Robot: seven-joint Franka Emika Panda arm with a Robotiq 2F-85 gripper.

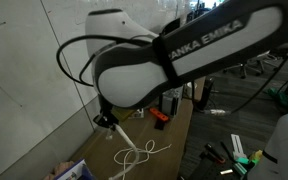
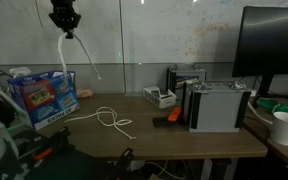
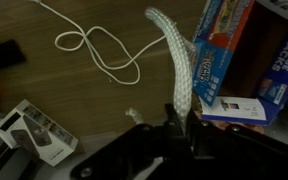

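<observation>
A white rope rises from between the fingers of my gripper, which is shut on it. In the second exterior view, my gripper is high at the upper left, with two lengths of white rope dangling beneath it. More white rope lies in loose curves on the wooden table, also visible in the wrist view. Whether the hanging and lying parts are one piece, I cannot tell. The arm covers much of the first exterior view, where rope shows under the gripper.
A colourful open box stands at the table's left. Near the middle are a white box and an orange-and-black tool. Grey metal cases, a monitor and a white cup occupy the right.
</observation>
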